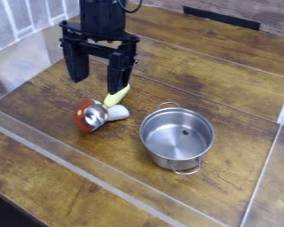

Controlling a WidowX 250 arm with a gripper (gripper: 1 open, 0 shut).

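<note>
My black gripper (99,74) hangs in the upper left of the camera view, open, its two fingers pointing down on either side. Below it a round object with red and silver parts (92,115) lies on the wooden table, beside a small white piece (117,113) and a pale yellow-green elongated item (117,96), which is partly near the right finger. To the lower right stands an empty steel pot (177,139) with wire handles.
The wooden table (216,62) is mostly clear at the back, right and front. A pale edge runs along the upper left and another along the far right.
</note>
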